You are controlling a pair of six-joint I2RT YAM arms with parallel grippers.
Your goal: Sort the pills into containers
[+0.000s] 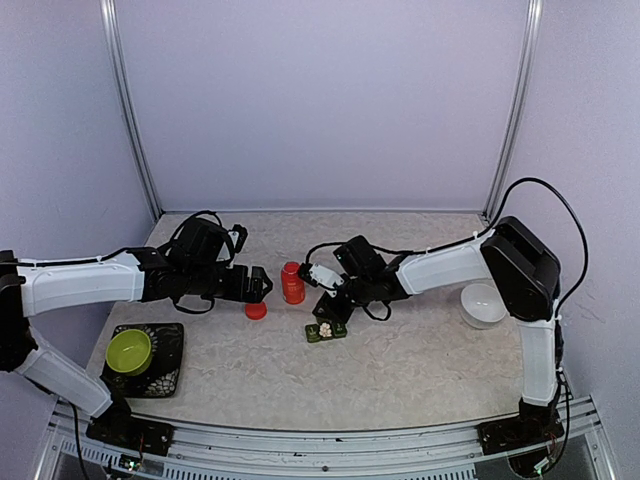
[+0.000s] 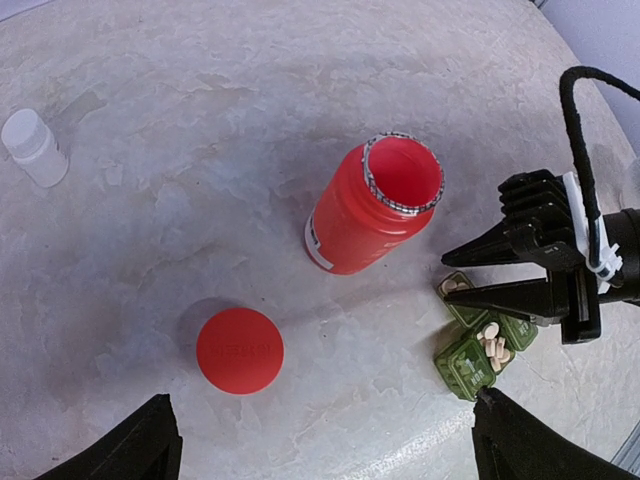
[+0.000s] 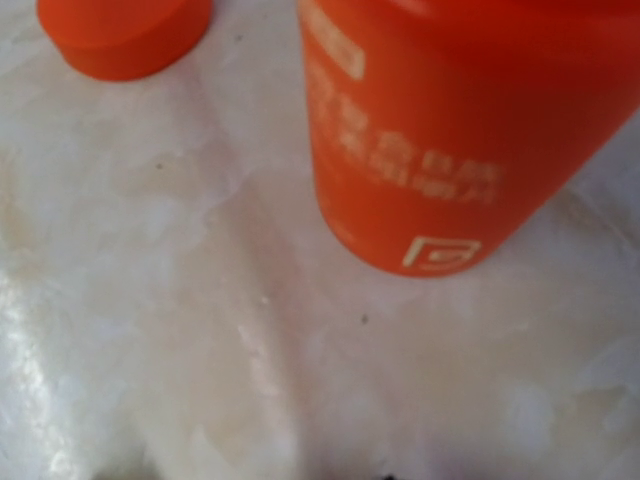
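A red pill bottle (image 1: 293, 283) (image 2: 356, 218) (image 3: 450, 120) stands uncapped, its red cap (image 1: 255, 311) (image 2: 240, 350) (image 3: 120, 30) lying nearby. A green pill organizer (image 1: 326, 332) (image 2: 463, 368) holds pale pills (image 2: 493, 345) in its compartments. My right gripper (image 1: 325, 303) is over the organizer beside the bottle, its fingers parted with no object visible between them. My left gripper (image 1: 258, 284) hangs open above the table by the red cap, its fingers apart at the bottom corners of the left wrist view.
A small white bottle (image 2: 40, 155) stands behind. A black tray (image 1: 160, 383) with a green bowl (image 1: 129, 350) sits at the front left, a white bowl (image 1: 484, 305) at the right. The front middle of the table is clear.
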